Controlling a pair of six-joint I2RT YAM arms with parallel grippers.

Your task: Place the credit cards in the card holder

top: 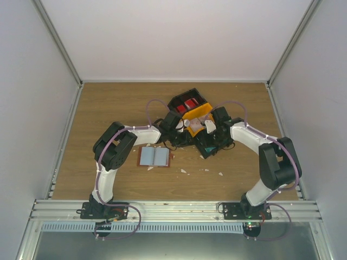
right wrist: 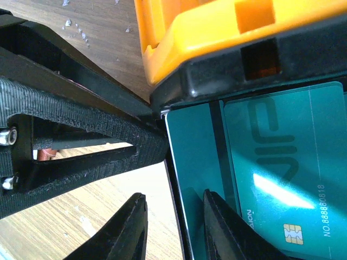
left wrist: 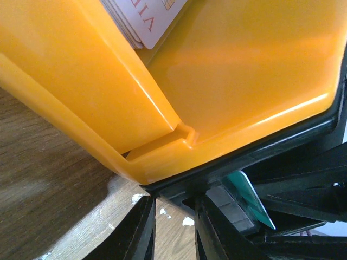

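Several teal credit cards [right wrist: 284, 168] lie in a black tray [top: 205, 156]. At the tray's end one teal card stands tilted, its edge raised; it also shows in the left wrist view as a teal card [left wrist: 251, 199]. My right gripper is parted over that edge, one finger against the card's face, not closed on it. My left gripper is shut on the black tray's end wall near its corner. The blue-grey card holder [top: 154, 156] with a brown border lies open on the table at left.
Adjoining the black tray is an orange tray [left wrist: 260, 114] with white cards [left wrist: 146, 19]. Behind it stands another dark tray with red cards [top: 187, 105]. Small white scraps [top: 183, 171] dot the table. Both grippers are crowded together; the front table is mostly clear.
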